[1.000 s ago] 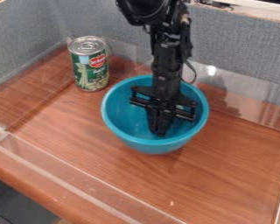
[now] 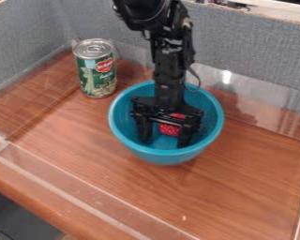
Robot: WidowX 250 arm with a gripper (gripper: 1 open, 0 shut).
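Observation:
My black gripper (image 2: 167,131) reaches down into a turquoise bowl (image 2: 127,142) in the middle of the view, its fingers open on either side of a small red object (image 2: 171,127). The red object lies inside the bowl and is partly hidden by the gripper, so its shape is unclear.
A green and silver can (image 2: 97,69) stands upright left of and behind the bowl. The wooden surface (image 2: 140,197) is clear in front and to the right. Grey padded walls (image 2: 240,56) with clear plastic edging border the back and left.
The red object was hidden a second ago and shows between the fingers now. My gripper has shifted slightly within the bowl. The bowl and can stand where they were.

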